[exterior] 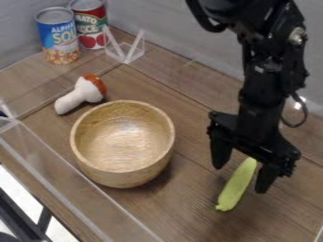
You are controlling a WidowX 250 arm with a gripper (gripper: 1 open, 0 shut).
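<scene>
The black gripper (241, 163) hangs at the right, its two fingers apart and pointing down over a long pale green object (231, 195) that lies on the wooden table. The upper end of that object is between or just behind the fingertips; whether they touch it I cannot tell. A wide tan bowl (123, 143) sits to the left of the gripper.
A white toy with an orange cap (79, 95) lies at the upper left. Two cans (59, 38) and a clear plastic piece (124, 47) stand in the back left corner. The table's middle back is clear; a wall runs along the rear.
</scene>
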